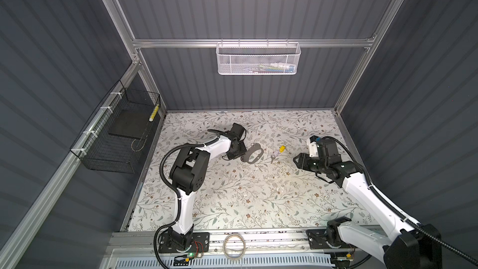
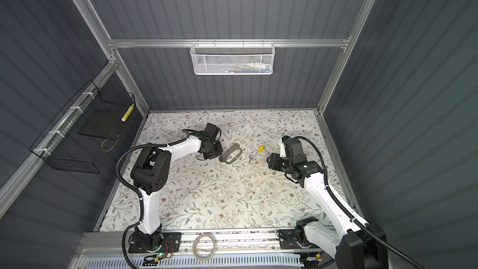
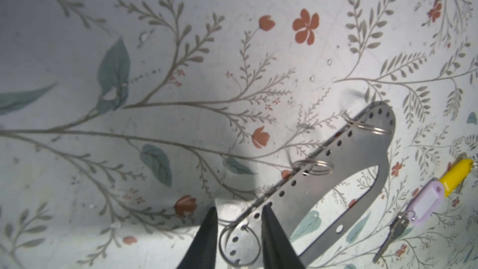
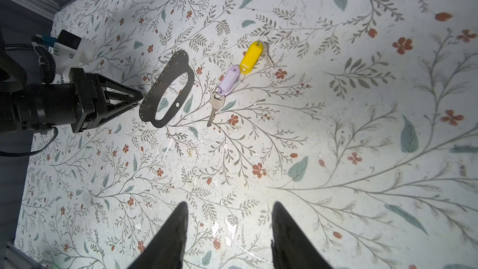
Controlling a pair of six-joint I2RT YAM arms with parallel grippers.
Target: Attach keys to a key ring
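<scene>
A flat metal plate [image 3: 343, 164] with rings hooked along its holed edge lies on the floral mat. My left gripper is low over its near end, part open, its fingers either side of a ring [image 3: 240, 261] at that end; whether they touch it I cannot tell. Right of the plate lie a lilac key tag [image 4: 229, 78] with a key [image 4: 213, 112] and a yellow key tag [image 4: 251, 57] with another key [image 4: 268, 57]. My right gripper is raised over the mat, right of the keys; I see nothing clearly held between its fingertips.
A white mesh basket [image 1: 257, 57] hangs on the back wall and a black wire basket [image 1: 107, 154] on the left wall. The front and back of the mat are clear.
</scene>
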